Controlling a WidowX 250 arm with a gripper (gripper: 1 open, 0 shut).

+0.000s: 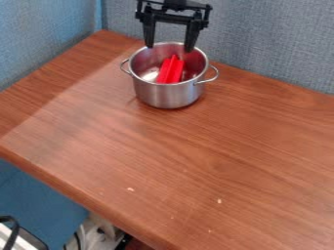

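Observation:
A steel pot (167, 93) with two side handles stands on the wooden table near the back. Inside it lies a red object (173, 68), with something pale beside it that is too small to tell. My black gripper (170, 42) hangs over the back of the pot, open, its two fingers apart with nothing visible between them.
The wooden table (222, 166) is clear around the pot, to the front and right. Grey-blue padded walls (280, 49) bound the back and left. Cables and hardware show below the table's left edge at the bottom left.

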